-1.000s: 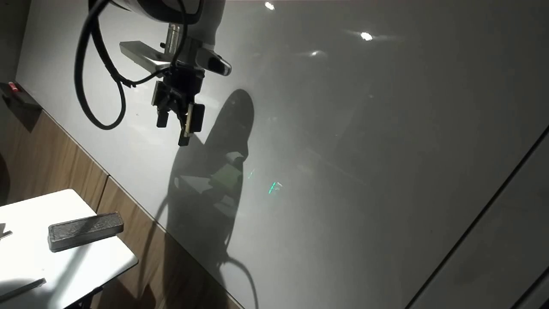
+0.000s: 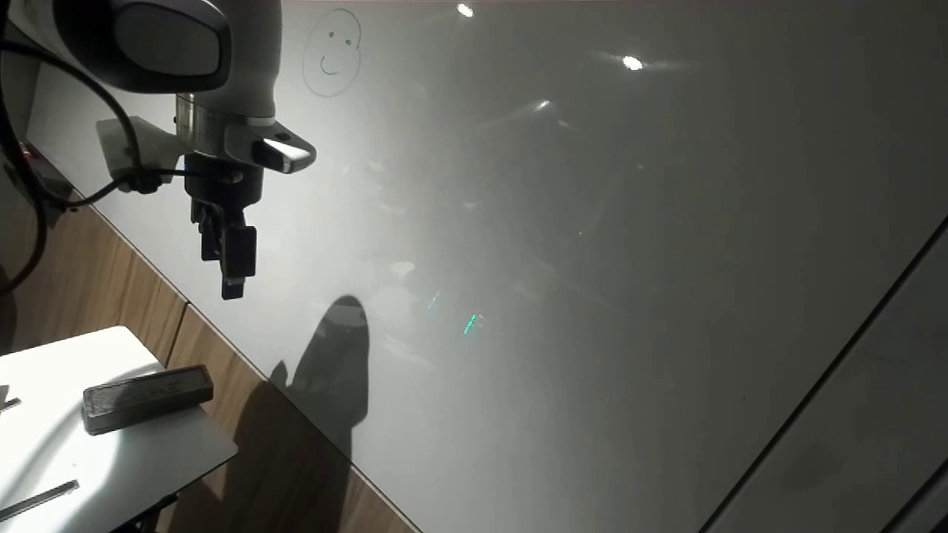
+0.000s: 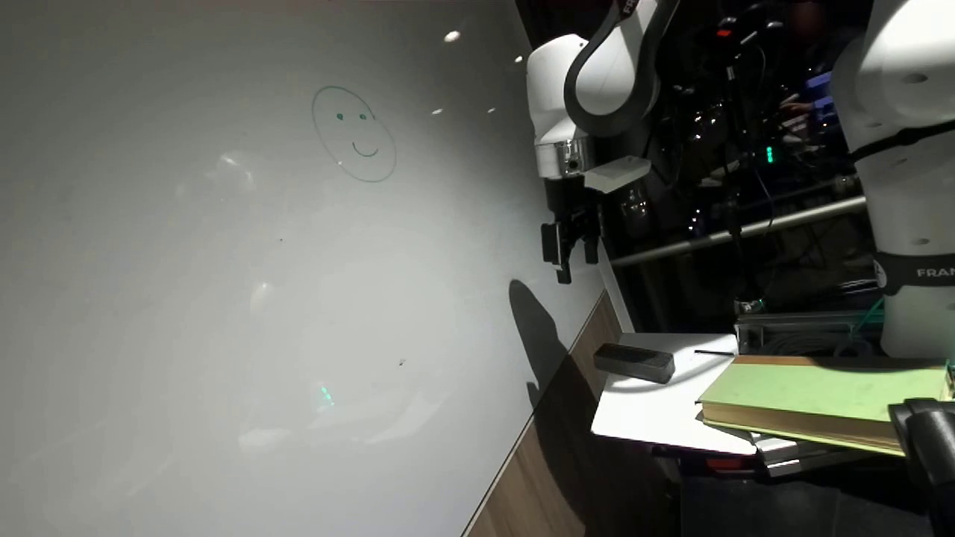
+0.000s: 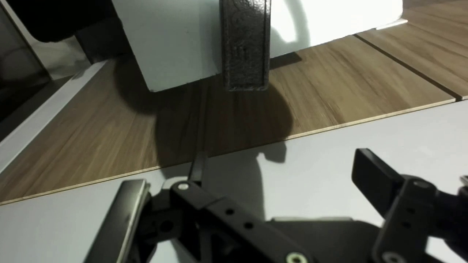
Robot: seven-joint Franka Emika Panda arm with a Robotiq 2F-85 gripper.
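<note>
In exterior view 1 a dark, oblong eraser-like block [image 2: 148,399] lies on a small white table [image 2: 200,448], its end close to the table's edge. My gripper [image 2: 224,266] hangs above and to the right of the block, fingers pointing down, touching nothing. Its two fingers stand apart in exterior view 2, where the gripper [image 3: 575,255] is higher than the block [image 3: 633,362]. From the wrist, the block [image 4: 246,46] shows beyond the open fingers, jutting past the table edge in that view; nothing is between the fingers.
A large whiteboard [image 3: 224,313] carries a drawn smiley face [image 3: 354,134] and a short green mark [image 3: 326,395]. Wooden panelling [image 2: 206,351] runs below it. A green book [image 3: 806,389] covers part of the table, with a thin dark stick [image 3: 714,353] near it.
The arm has moved left and down in exterior view 1, closer to the block. The smiley face, previously hidden behind the arm, now shows. The block has stayed in place.
</note>
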